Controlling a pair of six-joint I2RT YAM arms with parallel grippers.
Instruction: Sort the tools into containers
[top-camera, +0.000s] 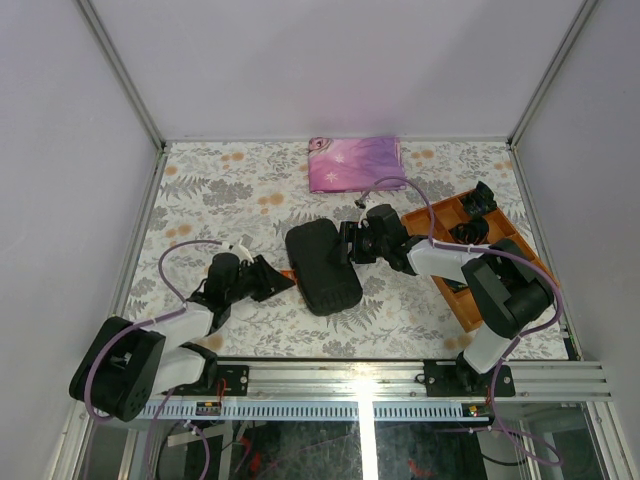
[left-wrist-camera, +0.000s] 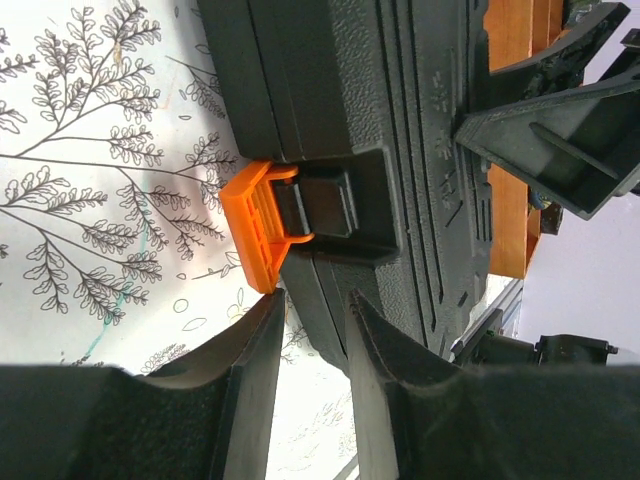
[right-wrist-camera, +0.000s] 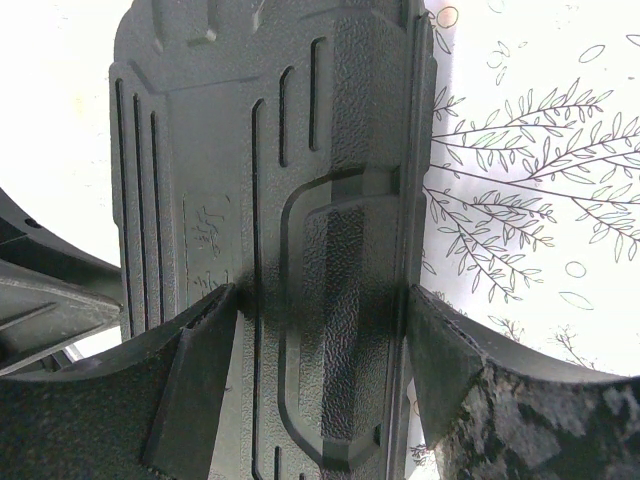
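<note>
A black tool case (top-camera: 323, 267) lies closed on the flowered cloth at the middle of the table. An orange latch (left-wrist-camera: 258, 222) juts from its left side, flipped out from a recess in the case wall. Just short of that latch, my left gripper is partly open, with a gap between its fingers and nothing in it. On the opposite side, my right gripper is shut on the case, its fingers (right-wrist-camera: 205, 335) either side of a raised part by the edge.
An orange compartment box (top-camera: 462, 316) stands at the right, holding several black items (top-camera: 478, 200), partly covered by my right arm. A folded pink-purple cloth (top-camera: 355, 164) lies at the back. The back left of the table is clear.
</note>
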